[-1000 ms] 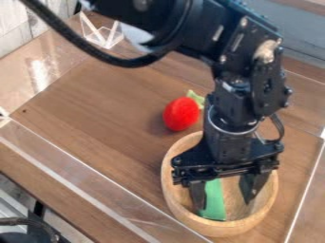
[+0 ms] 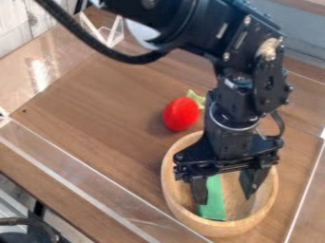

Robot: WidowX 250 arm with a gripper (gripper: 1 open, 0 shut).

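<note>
The black gripper (image 2: 223,184) hangs open over a round wooden bowl (image 2: 181,206), its fingers reaching down inside the rim. A green flat object (image 2: 212,202) lies in the bowl between the fingers; whether they touch it cannot be told. A red round object (image 2: 181,113) with a light green top lies on the wooden surface just behind the bowl, left of the arm.
The wooden surface (image 2: 102,123) is clear to the left. Clear low borders run along its front left and right. A pale object at the back is partly hidden by the arm and its cable.
The gripper has risen very slightly over the bowl. The bowl and red object have not moved.
</note>
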